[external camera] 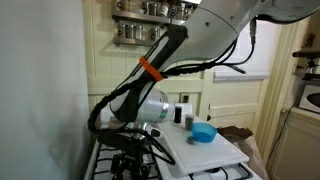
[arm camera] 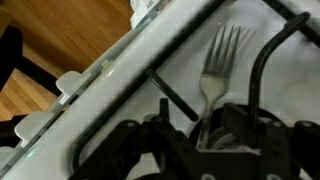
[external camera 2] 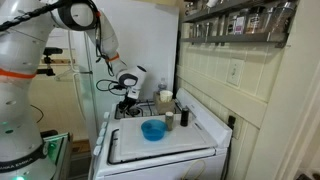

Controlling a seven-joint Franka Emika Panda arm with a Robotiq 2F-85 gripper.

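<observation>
A silver fork (arm camera: pixel 217 68) lies over the stove burner (arm camera: pixel 232 122) in the wrist view, tines pointing away from my gripper. The black fingers stand apart on either side of the fork's handle, which runs down between them. I see no clear contact between the fingers and the handle. In the first exterior view the gripper (external camera: pixel 130 164) is low over the stove grates, too dark there to make out its fingers. The second exterior view shows the arm's hand (external camera 2: pixel 133 82) at the stove's far end, with the fork not discernible.
Black grate bars (arm camera: pixel 172 94) lie close around the fork, and the white stove edge (arm camera: pixel 112 68) runs alongside. A blue bowl (external camera 2: pixel 153 130) sits on the white cover (external camera 2: pixel 180 140) over part of the stove. Dark jars (external camera 2: pixel 184 116) stand behind it.
</observation>
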